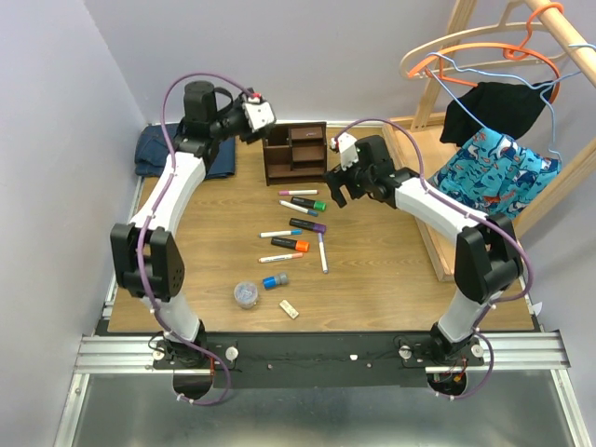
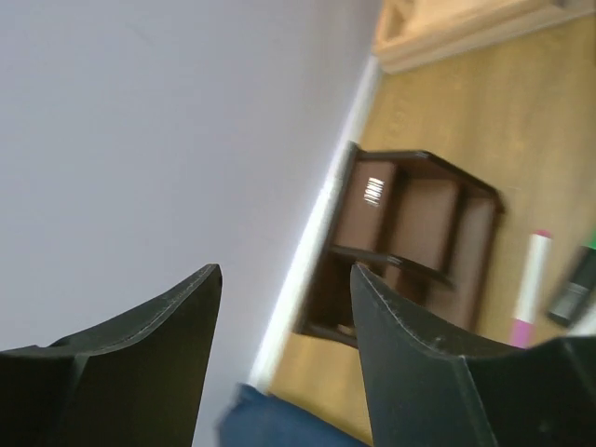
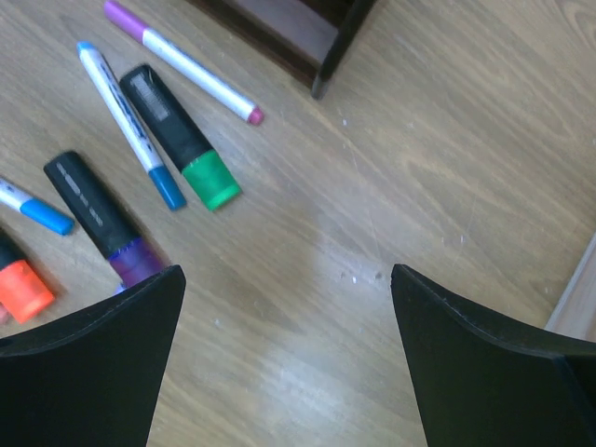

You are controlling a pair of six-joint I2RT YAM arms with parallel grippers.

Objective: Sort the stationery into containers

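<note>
A dark brown compartment organizer (image 1: 294, 172) stands at the back of the desk; in the left wrist view its compartments (image 2: 426, 219) show. Loose markers and highlighters lie in front of it: a green-capped highlighter (image 3: 177, 135), a purple one (image 3: 98, 209), an orange one (image 1: 290, 244), several thin pens (image 1: 323, 251). A blue cylinder (image 1: 275, 280), a clear round container (image 1: 246, 294) and an eraser-like block (image 1: 288, 308) lie nearer the front. My left gripper (image 1: 250, 116) is raised left of the organizer, part open, nothing seen between its fingers. My right gripper (image 1: 335, 186) is open beside the organizer's right, empty.
Folded dark jeans (image 1: 158, 149) lie at the back left. A wooden rack (image 1: 419, 205) with hangers and clothes fills the right side. Walls bound the back and left. The desk's front left and middle right are clear.
</note>
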